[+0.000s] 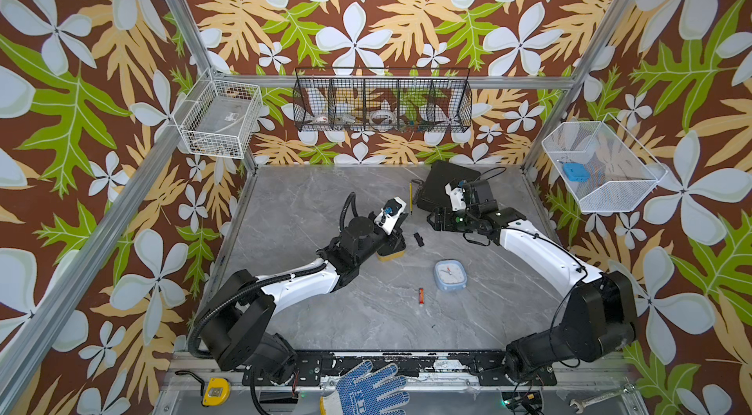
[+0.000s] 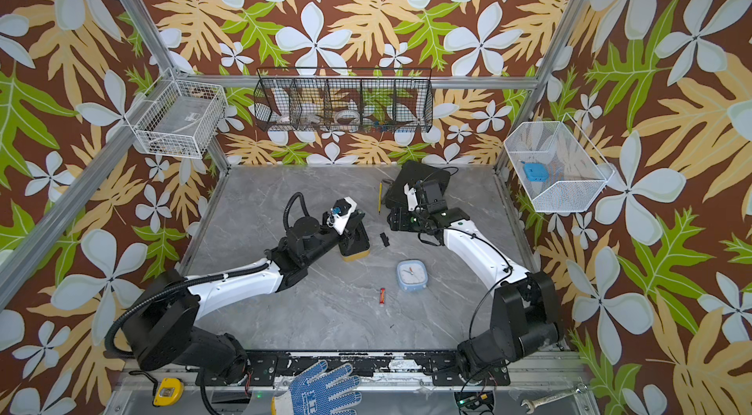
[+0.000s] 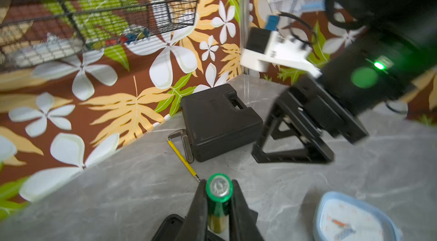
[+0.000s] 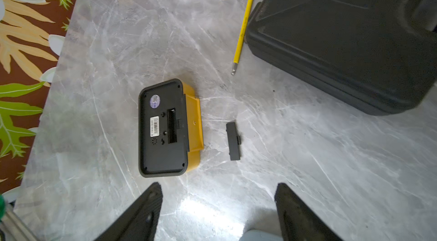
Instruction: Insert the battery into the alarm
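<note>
My left gripper is shut on a green battery [image 3: 219, 191], held upright above the table near the alarm. In the right wrist view the black and yellow alarm [image 4: 161, 154] lies back-up, its battery slot [image 4: 171, 125] uncovered, with the small black cover [image 4: 233, 140] beside it. My right gripper hangs open above the table, nothing between its fingers, to the right of the alarm. A red battery [image 1: 420, 295] lies on the table in the front middle.
A black case [image 4: 341, 36] with a yellow-handled tool [image 4: 244, 27] beside it stands at the back right. A light-blue clock [image 1: 450, 274] lies front right. Wire baskets [image 1: 381, 101] hang on the walls. The table's left and back left are clear.
</note>
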